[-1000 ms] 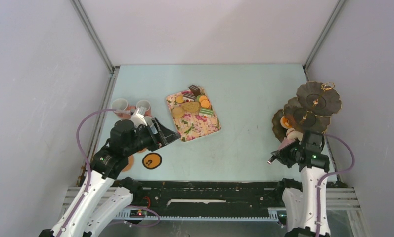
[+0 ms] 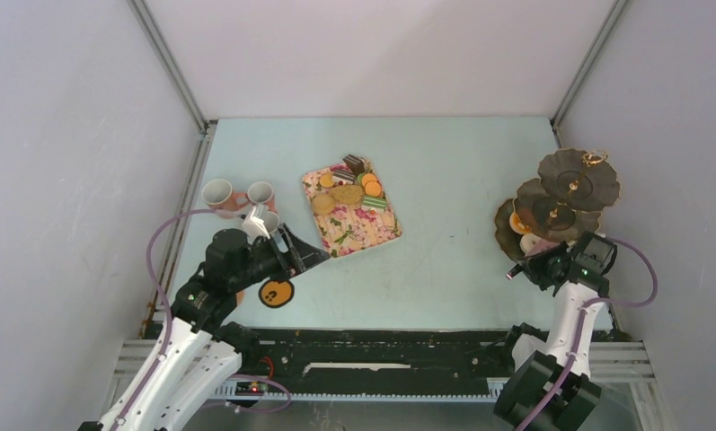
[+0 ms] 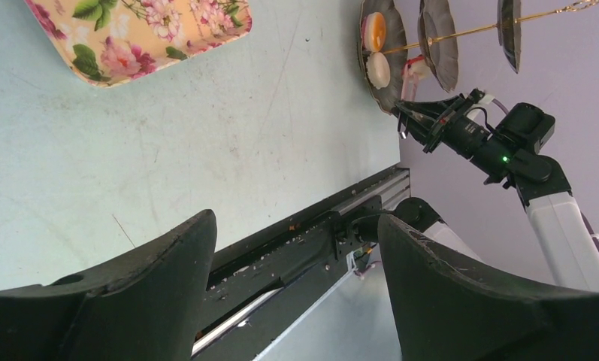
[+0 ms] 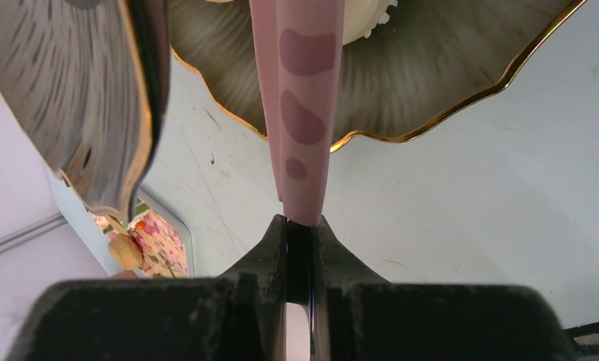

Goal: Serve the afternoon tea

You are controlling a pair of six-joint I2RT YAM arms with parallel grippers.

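Note:
My right gripper is shut on a pink, dark-spotted implement point(image 4: 305, 113) that looks like tongs, gripped near one end. The far part of it reaches over the bottom plate point(image 4: 424, 98) of a three-tier stand, beside a pale round cake point(image 4: 362, 16); its tip is out of the right wrist view. An orange-topped cake point(image 3: 374, 31) and a white one point(image 3: 378, 70) sit on this plate. In the top view my left gripper point(image 2: 307, 255) hangs open near the tray's lower left corner, nothing between its wide-spread fingers point(image 3: 183, 256).
A floral tray point(image 2: 354, 235) carries biscuits and small cakes. Pink-and-white mugs point(image 2: 217, 192) stand at the left, partly behind my left arm. A bear-faced coaster point(image 2: 276, 293) lies below. The stand's upper tiers point(image 2: 577, 178) overhang close by my right gripper. The table's middle right is clear.
My right gripper has moved back and rightward, closer to the stand, carrying the pink implement. The left arm has shifted only slightly toward the right.

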